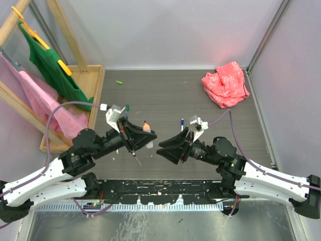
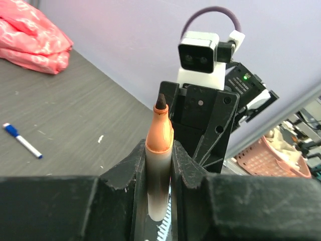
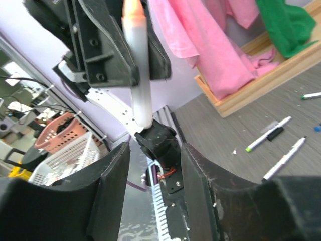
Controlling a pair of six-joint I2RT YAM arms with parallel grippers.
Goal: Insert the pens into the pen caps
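My left gripper (image 1: 141, 135) is shut on an uncapped white marker with an orange neck (image 2: 158, 150), held upright, its dark tip at the top in the left wrist view. My right gripper (image 1: 173, 148) is just to its right, fingers apart, with nothing between them. In the right wrist view the held marker (image 3: 138, 75) rises above and beyond those fingers. Loose on the table are a blue-capped pen (image 2: 22, 140), a white pen (image 3: 283, 158), another pen (image 3: 266, 133) and a black cap (image 3: 275, 133).
A wooden rack (image 1: 98, 80) with hanging pink and green cloths stands at the left. A crumpled red bag (image 1: 224, 85) lies at the back right. The middle back of the table (image 1: 165, 90) is mostly clear, walled around.
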